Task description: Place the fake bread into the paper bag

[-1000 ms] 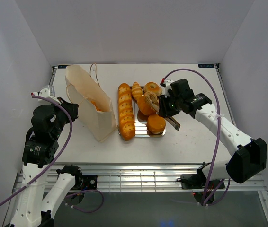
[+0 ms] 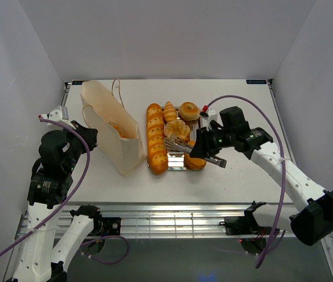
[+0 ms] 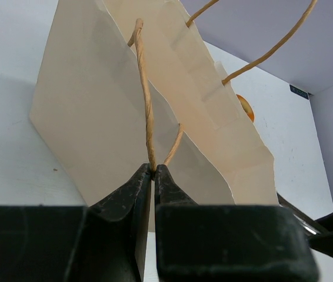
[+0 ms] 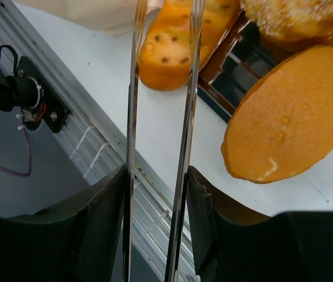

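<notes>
My left gripper is shut on a twisted handle (image 3: 145, 100) of the paper bag (image 2: 121, 147), which stands open and tilted at the left; some orange bread (image 2: 118, 128) shows inside it. My right gripper has its fingers closed around the two arms of metal tongs (image 4: 186, 141), which stand slightly apart. The tong tips (image 2: 170, 143) are over the bread between the long loaf (image 2: 156, 135) and the round bun (image 2: 198, 164); no bread is visibly clamped. A crinkled round bread (image 2: 177, 128), a small croissant (image 2: 169, 111) and a ring-shaped bread (image 2: 189, 110) lie farther back.
The breads other than the long loaf rest on a shiny tray (image 2: 176, 166). The long loaf lies between the tray and the bag. White table (image 2: 243, 182) is bare at the right and along the front, where a metal rail (image 2: 166, 222) runs.
The crinkled bread was tilted up by the tongs a second ago and now lies flat. My right gripper and the tongs have since moved toward the front. The left arm and bag are still.
</notes>
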